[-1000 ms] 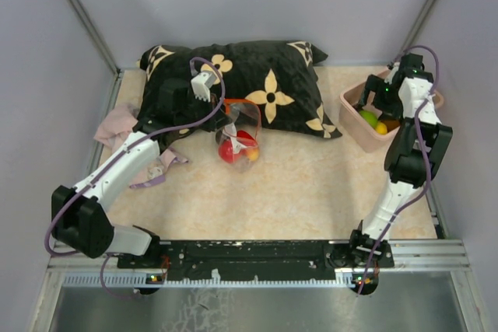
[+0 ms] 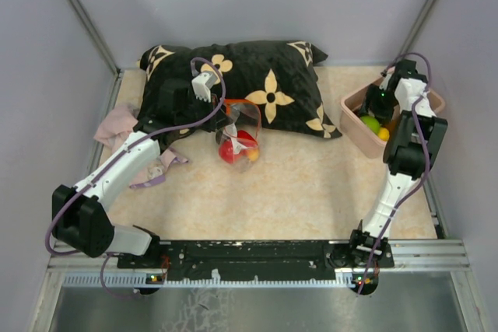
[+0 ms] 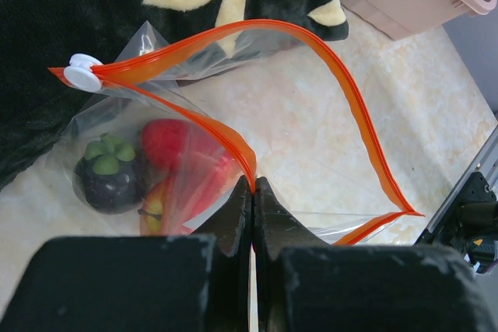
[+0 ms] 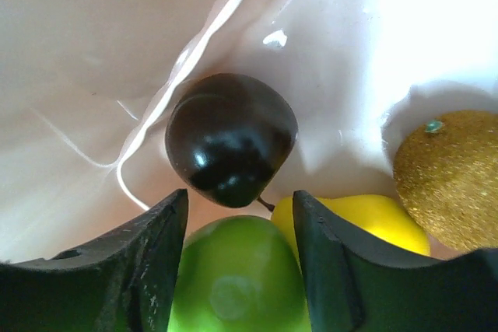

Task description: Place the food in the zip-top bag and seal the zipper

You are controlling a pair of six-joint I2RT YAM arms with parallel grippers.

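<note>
The zip bag lies open with orange zipper and white slider, holding a red food, a dark mangosteen and a red-yellow fruit. My left gripper is shut on the zipper edge at the near side. My right gripper is down inside the pink bin, its fingers either side of a green round food; whether it grips it is unclear. A yellow food, a dark food and a brown bumpy food lie around it.
A dark flowered pillow lies along the back. A pink cloth is at the left. The table is clear in the front middle and right.
My right gripper has moved down into the bin, and the bin has shifted slightly. The left arm and bag have not moved.
</note>
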